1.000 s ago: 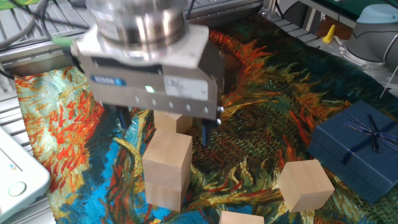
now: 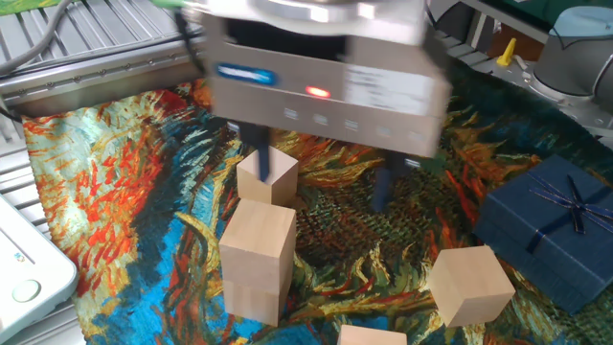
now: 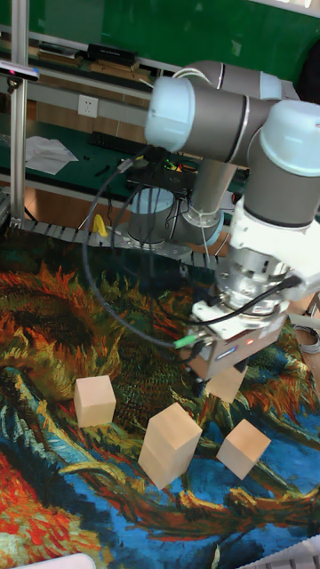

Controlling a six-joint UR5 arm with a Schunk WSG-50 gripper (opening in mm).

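Note:
In exterior view 2 my gripper [image 2: 323,195] hangs open above the cloth, its two dark fingers wide apart and nothing held between them. The left finger [image 2: 264,165] passes in front of a wooden cube [image 2: 277,166]. Nearer the camera, one wooden cube [image 2: 259,230] rests on top of another cube [image 2: 253,300], making a stack of two. Another wooden cube [image 2: 471,287] sits alone to the right, and part of a further cube [image 2: 372,336] shows at the bottom edge. In exterior view 3 the stack [image 3: 171,445] stands between separate cubes, and one cube [image 3: 225,383] is partly hidden behind the gripper.
A dark blue gift box [image 2: 551,230] with a ribbon lies at the right. The patterned cloth [image 2: 105,182] covers the table, with open room between the stack and the box. At the left edge is a white device [image 2: 29,259].
My gripper has moved to the right, so its left finger now crosses the cube behind the stack. It stays open. The cubes and box have not moved.

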